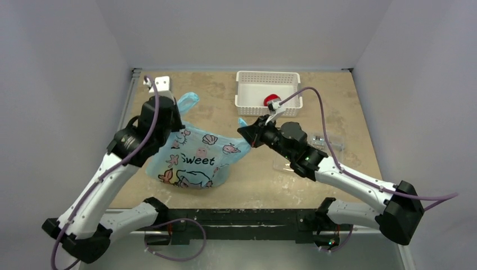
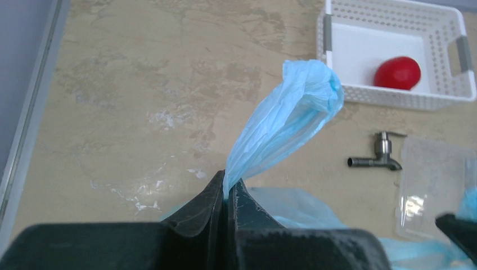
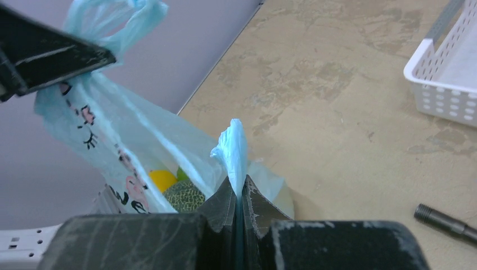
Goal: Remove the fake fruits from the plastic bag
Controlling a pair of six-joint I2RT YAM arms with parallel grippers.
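Stretched between my two grippers is the light-blue plastic bag [image 1: 194, 160], printed with "Sweet" and sea animals. My left gripper is shut on one handle, whose loop sticks up past the fingertips. The other handle is pinched in my right gripper, also shut, with a short tuft poking out. Through the bag's mouth, the right wrist view shows a yellow fruit [image 3: 162, 179] and a dark green, bumpy fruit [image 3: 184, 197]. A sliver of brighter green shows between them. Any other fruits are hidden by the bag.
A white basket [image 1: 250, 101] stands at the back, with a red round fruit [image 2: 397, 73] inside. A metal tap [image 2: 382, 156] and a clear plastic box [image 2: 424, 180] lie on the right side. The table's back left is clear.
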